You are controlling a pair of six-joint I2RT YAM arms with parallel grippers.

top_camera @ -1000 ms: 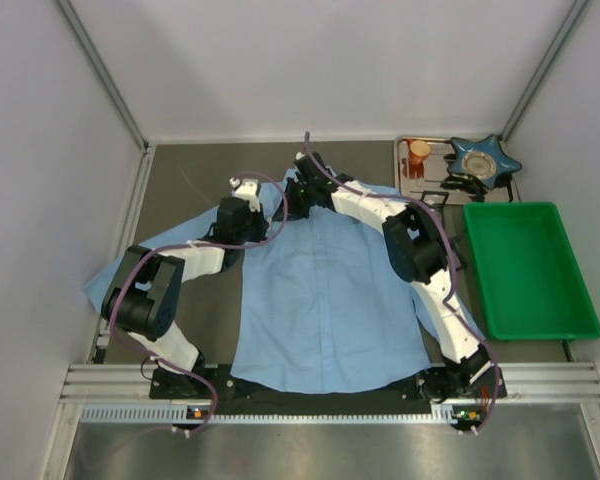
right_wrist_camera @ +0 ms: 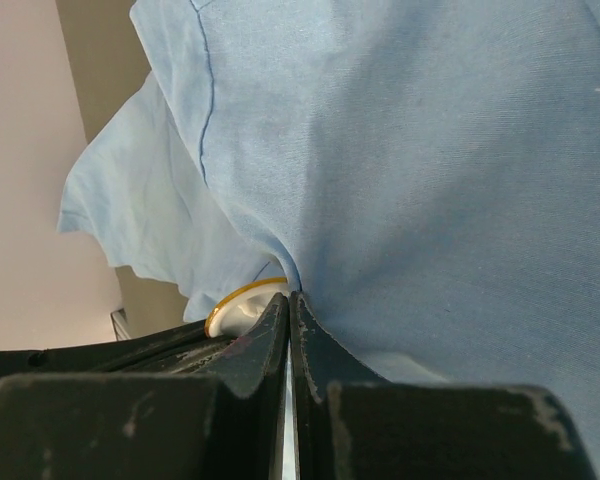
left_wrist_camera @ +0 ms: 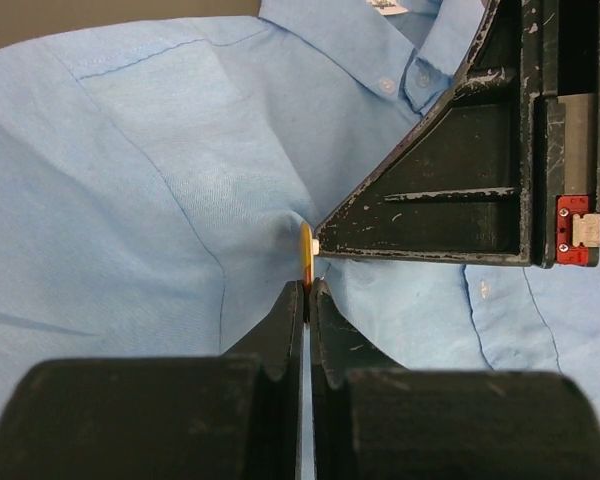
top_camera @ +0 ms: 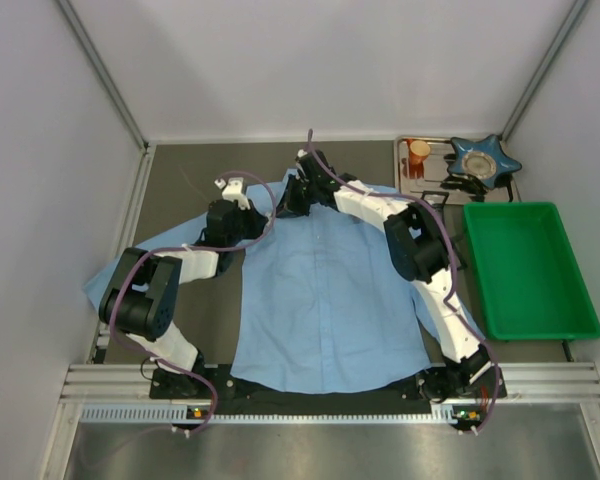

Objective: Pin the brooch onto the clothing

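A light blue shirt (top_camera: 325, 310) lies spread in the middle, collar at the back. The brooch, a thin gold-edged disc (left_wrist_camera: 306, 250) with a white back, stands edge-on at the shirt's upper left, at the tips of my left gripper, which is shut on it. My right gripper is shut at a raised fold of the cloth, with the brooch's white face (right_wrist_camera: 242, 308) just left of its tips. Whether the pin is through the cloth is hidden.
At the back right a metal tray (top_camera: 412, 180) holds an orange cup (top_camera: 419, 150) and a blue star-shaped dish (top_camera: 490, 150). A green bin (top_camera: 530, 270) stands at the right. Bare table shows at the left.
My left arm has shifted slightly left in the top view. My right arm has moved very slightly to the right.
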